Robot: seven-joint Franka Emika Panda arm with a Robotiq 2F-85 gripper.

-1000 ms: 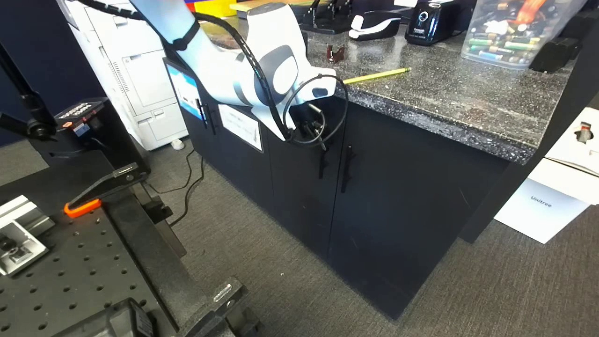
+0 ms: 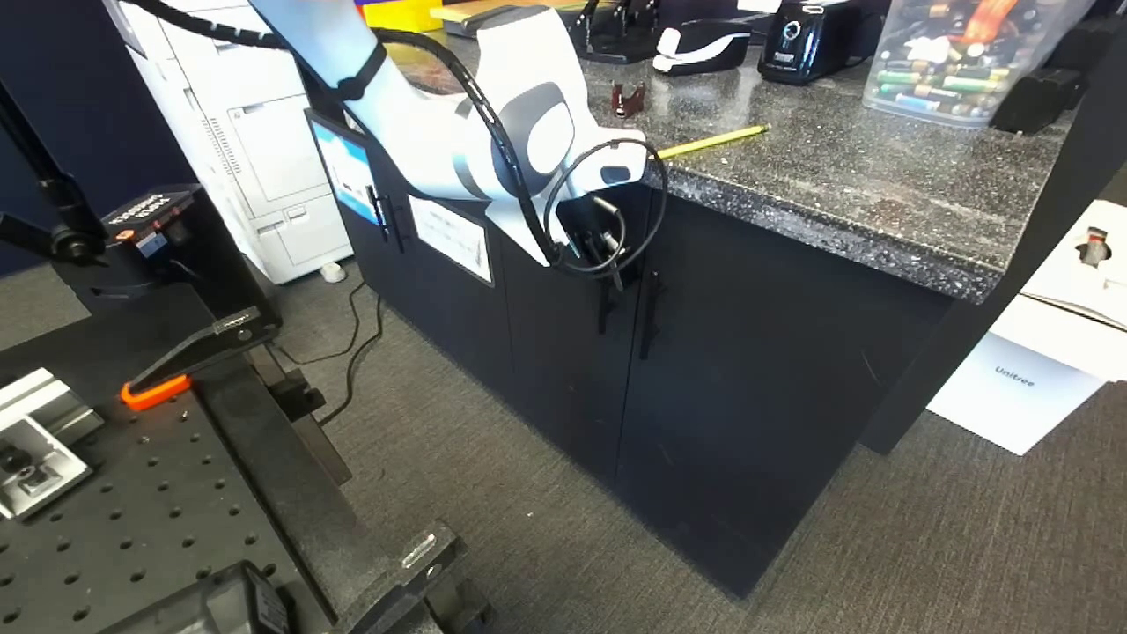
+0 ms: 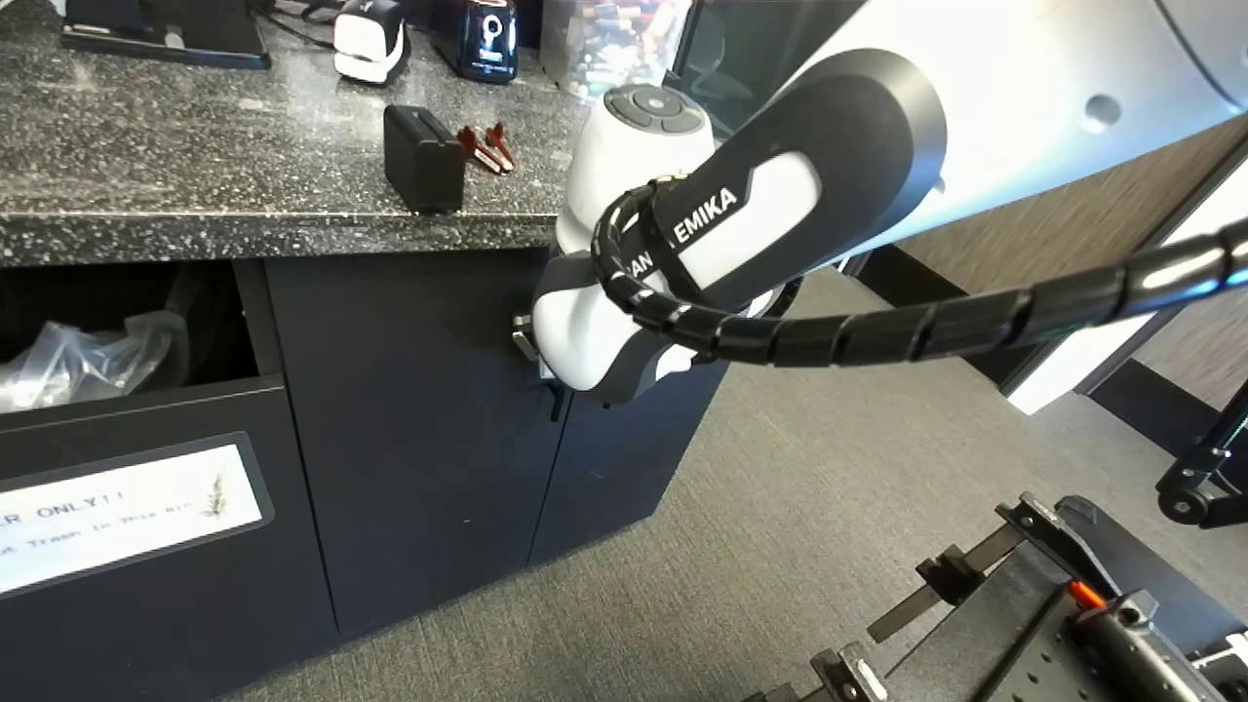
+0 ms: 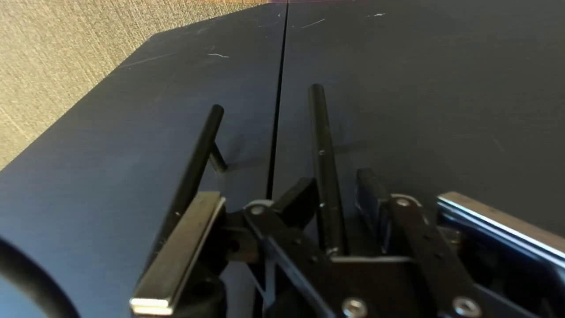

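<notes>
My gripper stands part open in front of the dark cabinet, its fingers on either side of one slim black door handle (image 4: pixel 327 159). That handle lies close to the left finger (image 4: pixel 297 204), though contact cannot be told. A clear gap separates it from the right finger (image 4: pixel 372 198). A second black handle (image 4: pixel 198 156) is outside the fingers, on the neighbouring door. Both cabinet doors are closed along a thin seam. In exterior view 1, the gripper (image 2: pixel 604 252) is below the counter edge, partly hidden by its cable loop, with the left handle (image 2: pixel 605 308) just under it.
The speckled counter (image 2: pixel 845 180) overhangs the doors, close to my arm. On it lie a yellow stick (image 2: pixel 718 141), a dark block (image 3: pixel 423 160) and small red parts (image 3: pixel 487 148). An open drawer (image 3: pixel 140 404) is farther along. Carpet (image 2: pixel 497 465) in front is clear.
The arm and gripper have shifted slightly to the right in exterior view 1. The doors and counter objects look the same.
</notes>
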